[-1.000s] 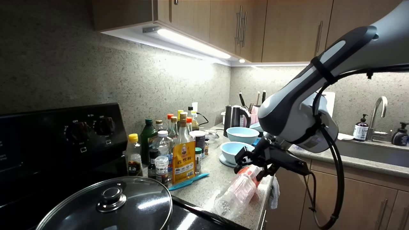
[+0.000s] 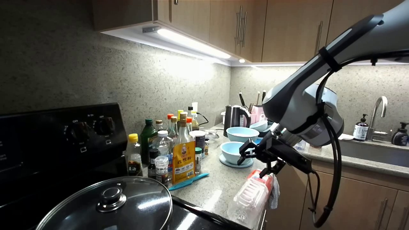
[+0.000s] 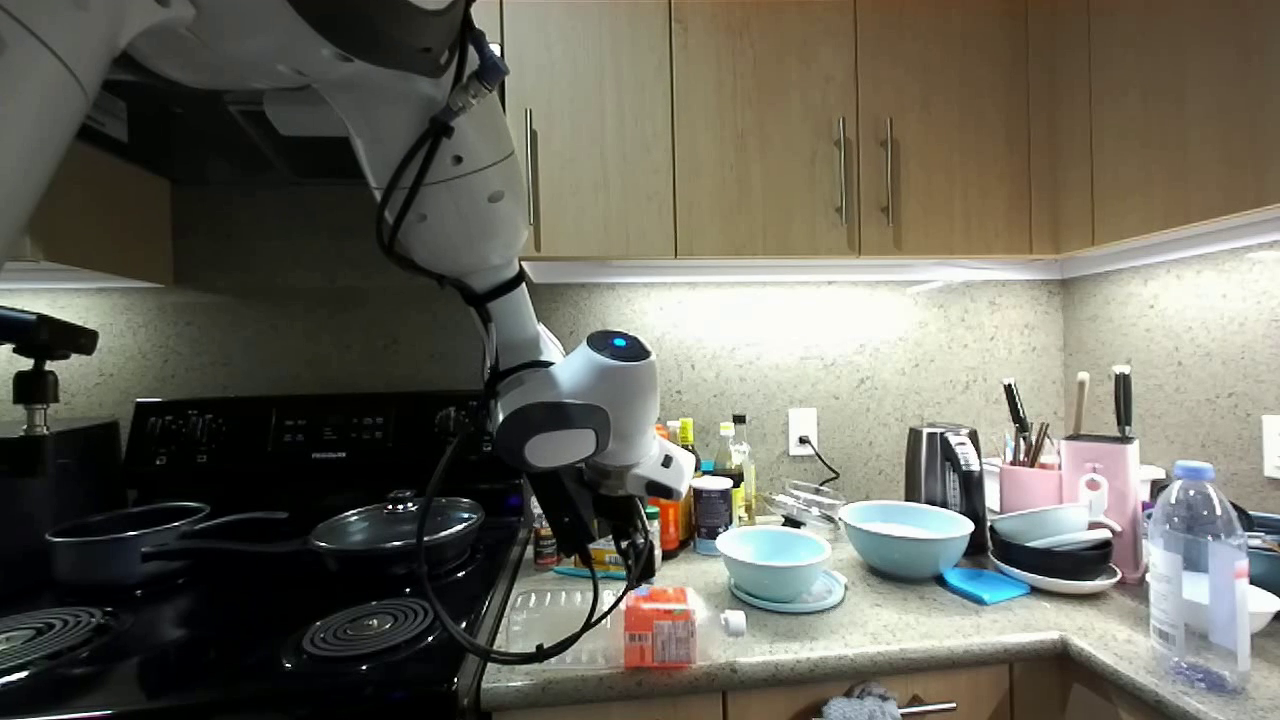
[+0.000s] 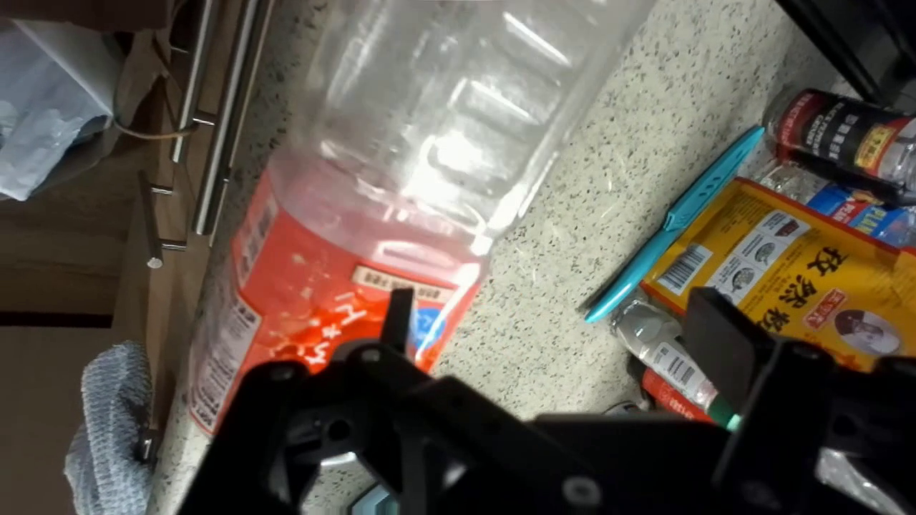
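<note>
A large clear plastic bottle with a red label [image 2: 250, 196] lies on its side along the counter's front edge. In exterior view 2 its white cap points right, and the label [image 3: 660, 626] is partly behind a hanging cable. My gripper [image 2: 253, 163] is open just above the label end of the bottle. In the wrist view, one finger [image 4: 397, 319] overlaps the red label, while the other finger [image 4: 723, 336] is out over the bottles and packet. Bare counter shows between them, so nothing is held.
A blue bowl on a plate [image 3: 774, 564] stands behind the bottle's cap end. Several sauce bottles, a yellow packet [image 2: 184, 163] and a teal knife [image 2: 188, 181] line the wall side. The stove with a lidded pan [image 2: 111, 207] adjoins the counter. A towel [image 2: 274, 193] hangs in front.
In exterior view 1 the bottle has shifted right, toward the counter's front edge. My gripper has moved right and slightly up.
</note>
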